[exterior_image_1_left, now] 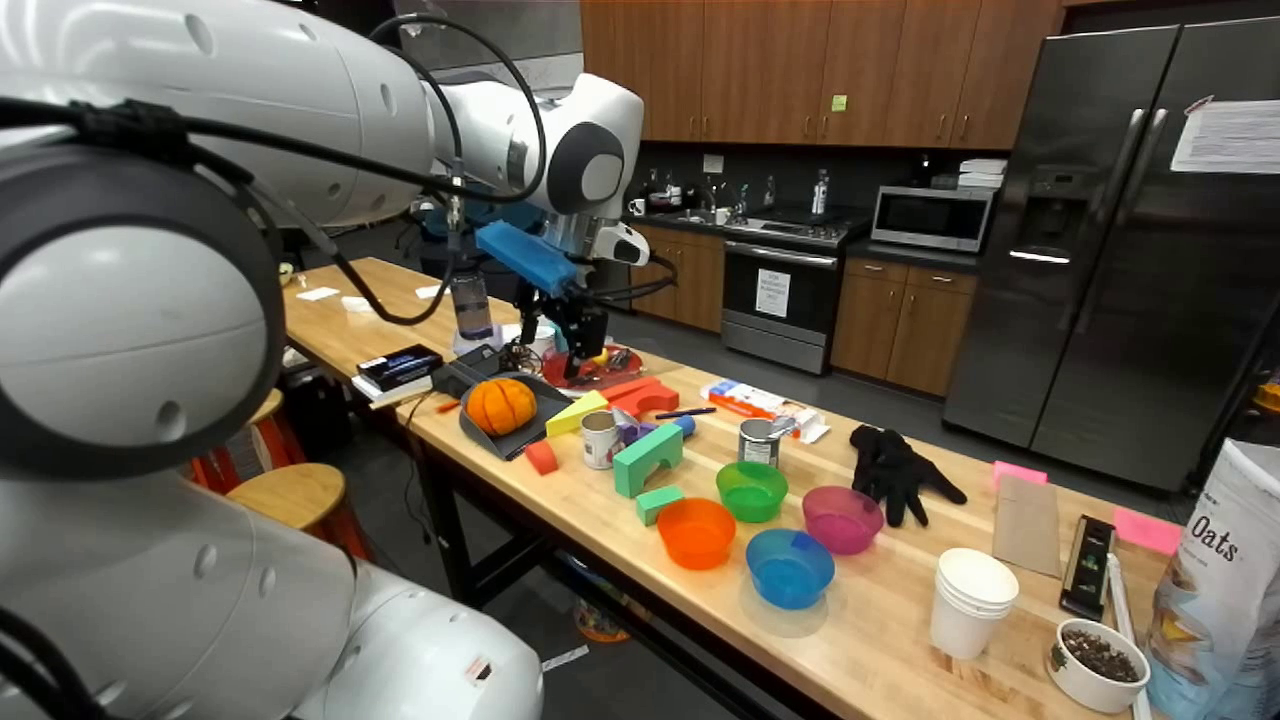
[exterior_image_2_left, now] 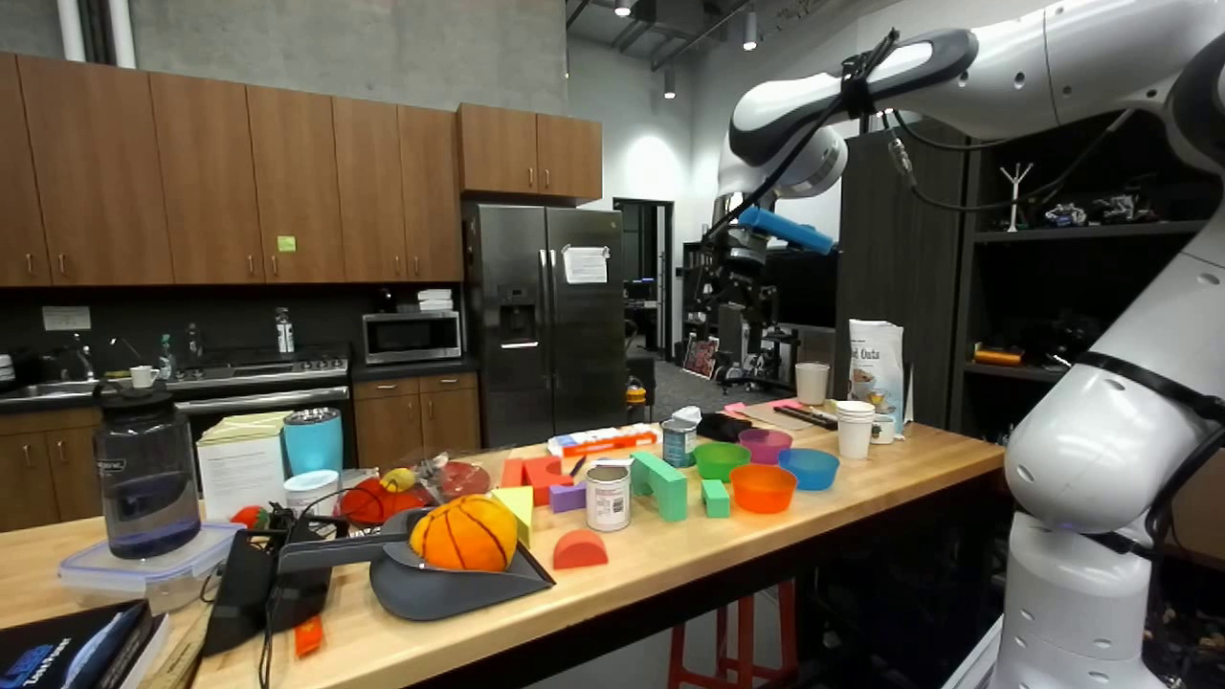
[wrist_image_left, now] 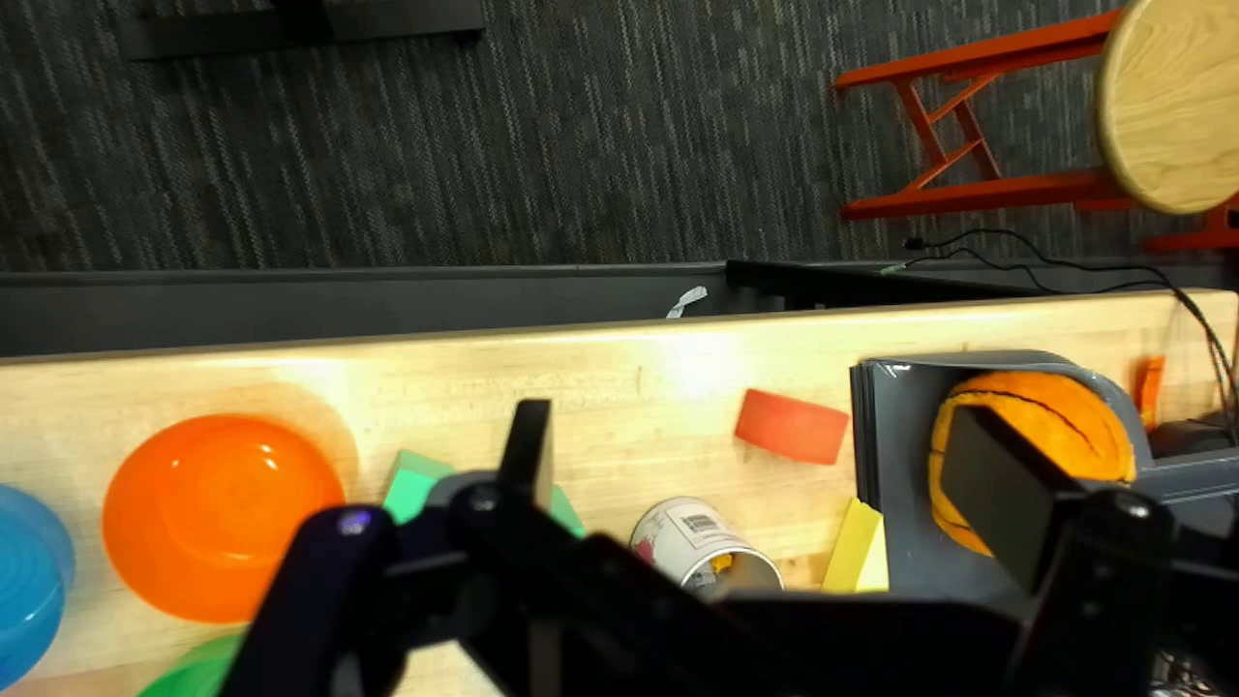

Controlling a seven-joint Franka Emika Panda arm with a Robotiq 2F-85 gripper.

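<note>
My gripper is open above the table, its two fingers spread wide with nothing held between them. Far below that gap, in the wrist view, lie a red half-round block (wrist_image_left: 793, 426) and a white-labelled can (wrist_image_left: 705, 546). An orange pumpkin-like plush ball (exterior_image_2_left: 465, 533) rests in a dark grey dustpan (exterior_image_2_left: 459, 591); one finger partly covers the ball in the wrist view. Green blocks (exterior_image_1_left: 648, 461) stand beside the can, and a yellow block (exterior_image_1_left: 576, 413) is close to the dustpan. The gripper touches none of these.
Orange (exterior_image_1_left: 696, 533), blue (exterior_image_1_left: 789, 568), green (exterior_image_1_left: 752, 492) and pink (exterior_image_1_left: 842, 520) bowls sit mid-table. Stacked white cups (exterior_image_1_left: 973, 602) and an oats bag (exterior_image_1_left: 1224, 576) stand at one end. A tall water bottle (exterior_image_2_left: 147, 471) rises near the dustpan. Bare wood runs along the front edge.
</note>
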